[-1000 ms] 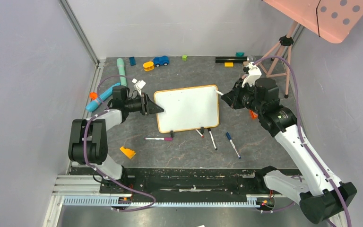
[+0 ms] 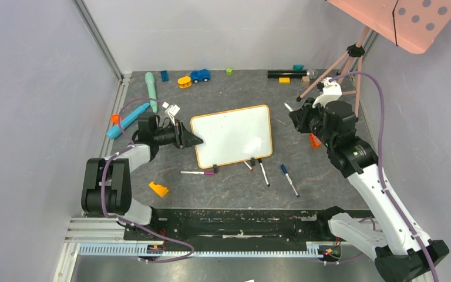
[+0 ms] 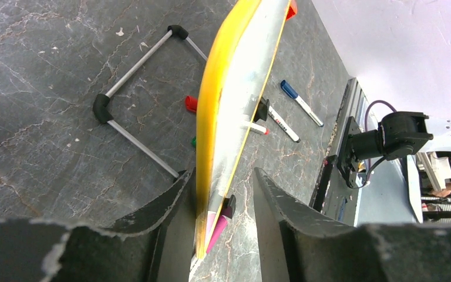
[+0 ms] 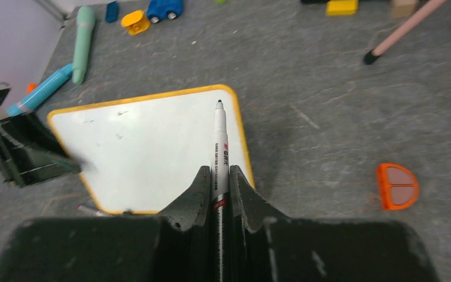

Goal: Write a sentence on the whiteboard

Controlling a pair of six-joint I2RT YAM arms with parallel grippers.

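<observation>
The whiteboard (image 2: pixel 232 135), white with a yellow-orange rim, is in the middle of the table; its face is mostly blank, with a few small dark specks in the right wrist view. My left gripper (image 2: pixel 199 141) straddles its left edge. In the left wrist view that edge runs between the parted fingers, close against one finger, with a gap to the other. A white marker (image 4: pixel 220 155), uncapped with a dark tip, points out from my right gripper, which is shut on it. Both are to the right of the board, clear of it.
Loose markers lie in front of the board, including a pink one (image 2: pixel 197 173) and a blue-capped one (image 2: pixel 289 180). A wire stand (image 3: pixel 138 64) shows behind the board. Toys such as a blue car (image 2: pixel 200 76) line the back; a pink tripod (image 2: pixel 329 70) stands back right.
My right gripper has moved right with the marker, away from the board's right edge. The board and left gripper have shifted slightly toward the front.
</observation>
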